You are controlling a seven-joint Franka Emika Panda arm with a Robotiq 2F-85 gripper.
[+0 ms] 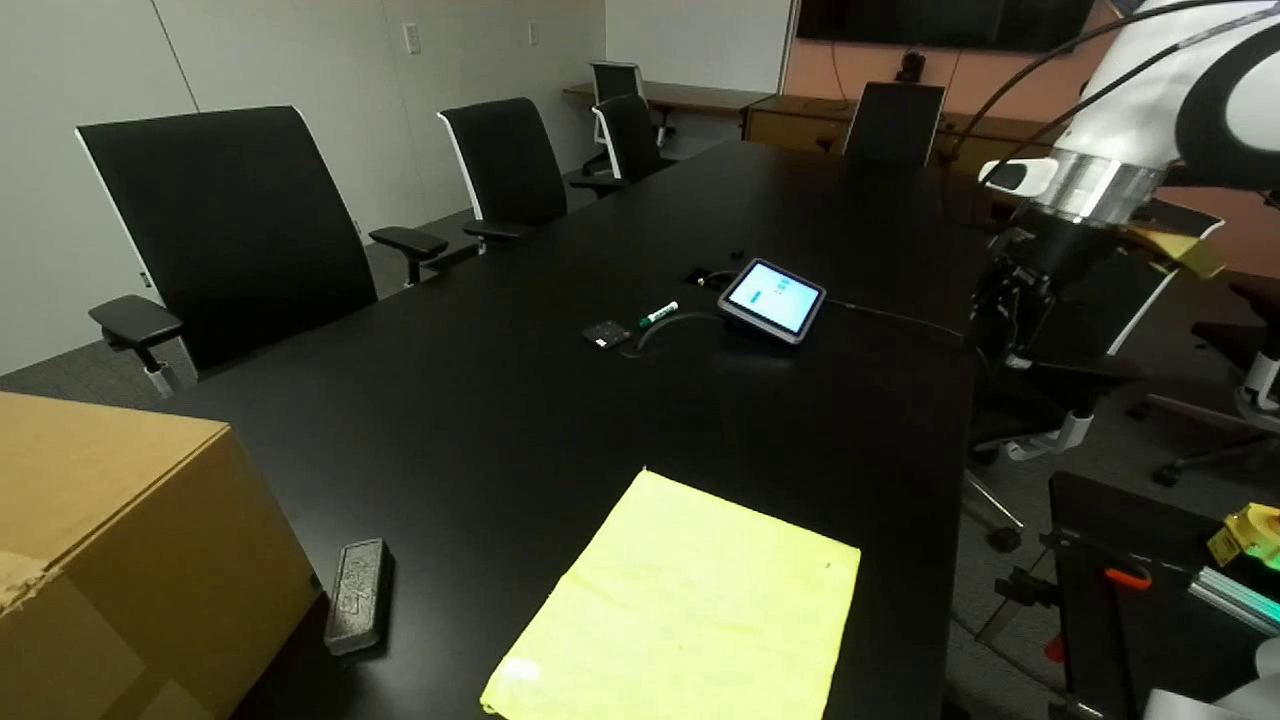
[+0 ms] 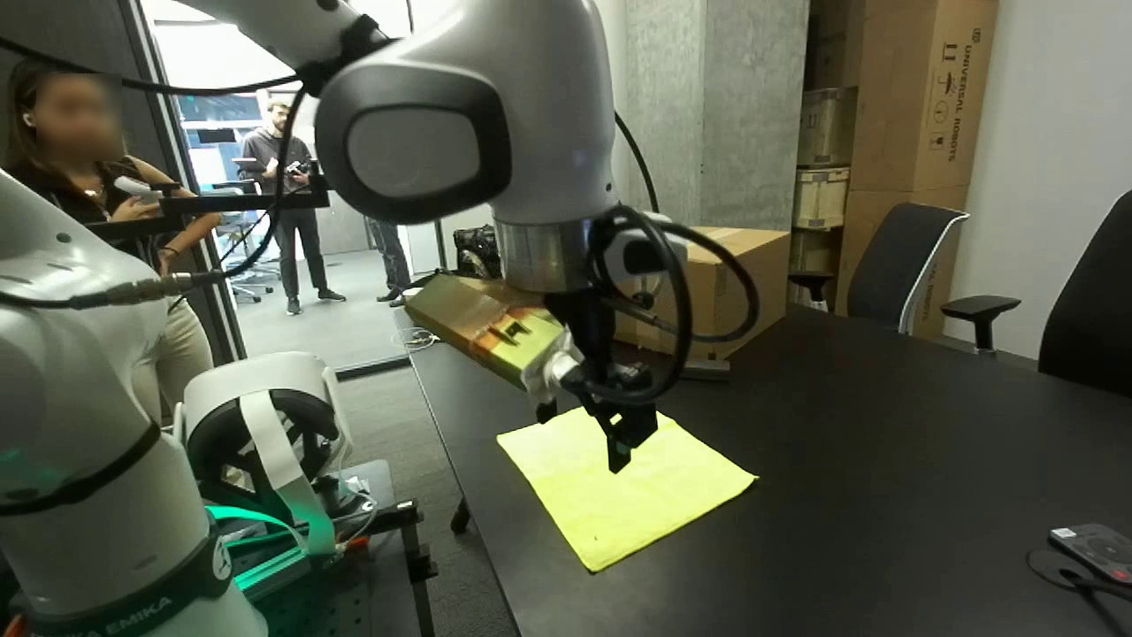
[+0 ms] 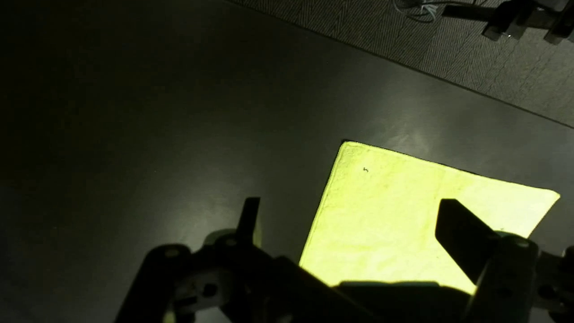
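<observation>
A yellow cloth [image 1: 690,606] lies spread flat on the black table, one corner slightly folded over at its near left. In the wrist view, the cloth [image 3: 387,215] fills the lower right, partly covered by the gripper's dark parts. My gripper stands open with its fingers apart and nothing between them. Seen from exterior view 1, the gripper [image 1: 1014,314] hangs above the table's right edge, well beyond the cloth. Exterior view 2 has the gripper [image 2: 626,441] in front of the cloth, above the tabletop.
A cardboard box [image 1: 132,540] and a dark eraser-like block [image 1: 357,594] sit at the table's near left. Farther back are a lit tablet [image 1: 774,298], a green marker [image 1: 657,314] and a small black device [image 1: 606,335]. Bare tabletop separates them from the cloth.
</observation>
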